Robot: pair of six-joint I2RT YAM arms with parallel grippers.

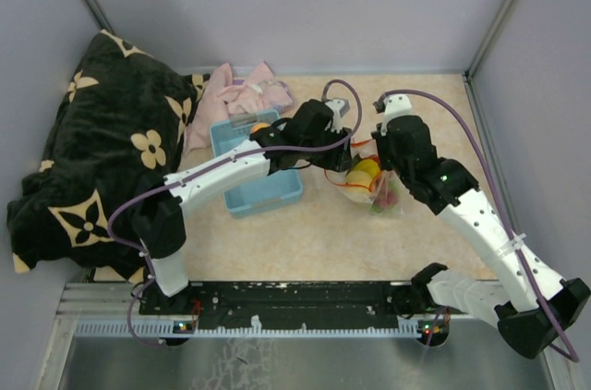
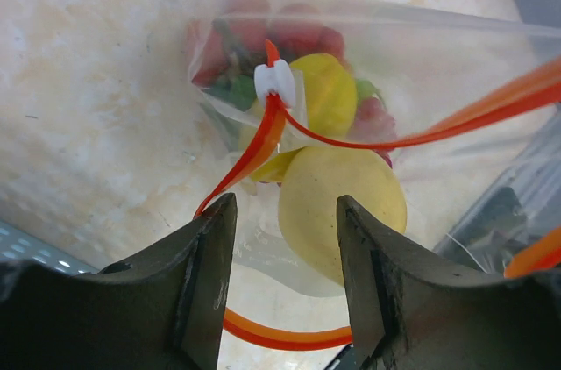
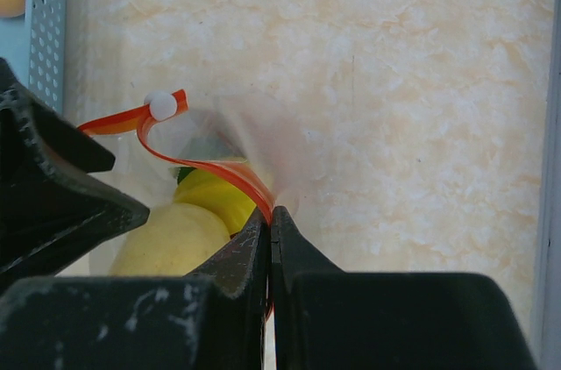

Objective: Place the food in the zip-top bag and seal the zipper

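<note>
The clear zip bag (image 1: pixel 355 188) with its orange zipper and white slider (image 2: pixel 274 82) holds a yellow round food (image 2: pixel 340 199), a yellow piece (image 2: pixel 323 89), red items (image 2: pixel 245 24) and greens. My left gripper is open over the bag's mouth, an orange zipper strand by its left finger. My right gripper is shut on the bag's zipper edge, the orange strip running into its fingertips. In the right wrist view the left gripper's black fingers reach in from the left, over the bag.
A blue plastic basket (image 1: pixel 263 196) with an orange item stands left of the bag, partly under the left arm. Pink cloth (image 1: pixel 217 103) lies behind it, a dark patterned blanket (image 1: pixel 74 159) at far left. The counter in front of and right of the bag is clear.
</note>
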